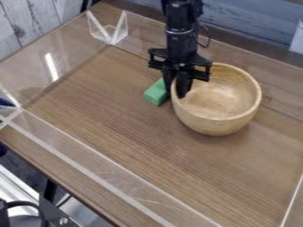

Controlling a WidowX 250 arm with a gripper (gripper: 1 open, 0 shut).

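A large tan bowl (221,108) rests tilted on the wooden table (124,155) right of center. My black gripper (180,82) comes down from the top at the bowl's left rim and is shut on it; the fingertips are partly hidden against the rim. A green block (157,92) lies just left of the bowl, below the gripper.
A clear plastic corner piece stands at the back left. Clear edging strips run along the left. The left and front of the table are clear; a dark blue item (7,109) is at the left edge.
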